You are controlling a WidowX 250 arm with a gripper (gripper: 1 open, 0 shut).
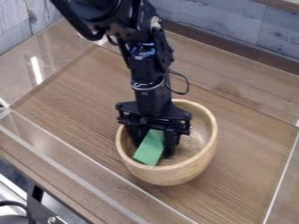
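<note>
A light wooden bowl (187,171) sits right of the table's middle. Inside it lies a green block (149,148), tilted toward the front left. My black gripper (156,140) reaches down into the bowl from above, over the upper part of the block. Its fingertips are dark and partly hidden by the block and the gripper's body, so whether they hold the block is unclear.
The wooden table (70,105) is bare to the left, behind and right of the bowl. A grey plank wall (246,39) runs along the back. Cables and metal parts show at the lower left edge.
</note>
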